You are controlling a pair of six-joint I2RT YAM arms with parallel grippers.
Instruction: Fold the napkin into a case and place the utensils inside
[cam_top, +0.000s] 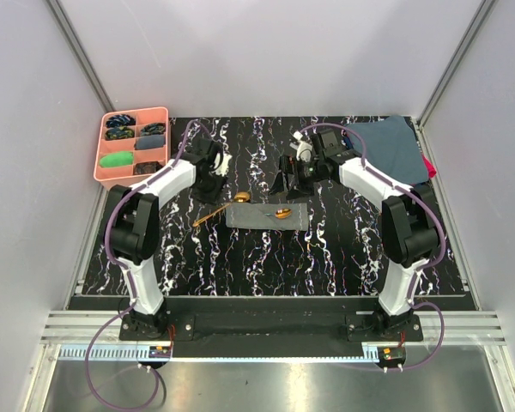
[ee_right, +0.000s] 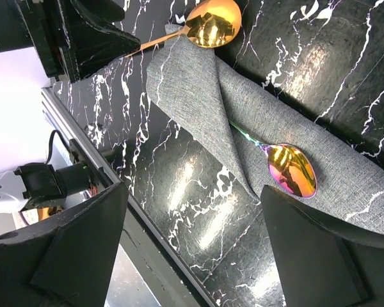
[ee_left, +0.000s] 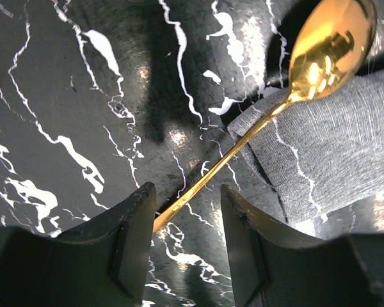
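A grey napkin (cam_top: 249,219), folded into a long strip with a pocket, lies at the table's middle. Partly tucked into its fold is an iridescent spoon (ee_right: 290,169), bowl sticking out. The gold spoon (ee_left: 224,161) rests on the table at the napkin's left end, its neck crossing the napkin's corner and its handle pointing toward the front left. My left gripper is open above that handle, the handle's end showing between the fingers but not clasped. Open and empty, my right gripper hangs over the area behind and right of the napkin.
A pink divided box (cam_top: 109,177) with rolled cloths stands at the back left. Flat dark-blue cloths (cam_top: 386,150) lie at the back right, a red edge showing beneath. The table's front is clear.
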